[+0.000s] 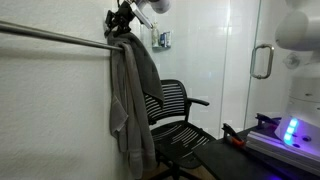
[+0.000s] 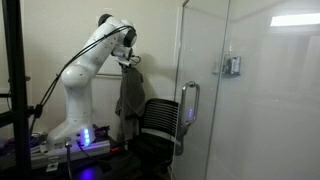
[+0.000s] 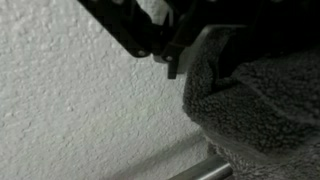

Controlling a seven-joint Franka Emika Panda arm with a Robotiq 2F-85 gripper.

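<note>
A grey towel hangs over a metal wall bar, its long folds falling on both sides. Right at the towel's top, just above the bar, is my gripper. The wrist view has dark fingers at the top against the white wall, with bunched towel close on the right and the bar below it. Whether cloth lies between the fingertips is hidden in the dark. In the second exterior view, the arm reaches up to the towel from the left.
A black office chair stands to the right of the towel, beneath the bar. Behind it is a glass door with a metal handle, and small bottles sit by the glass. A dark table fills the front right.
</note>
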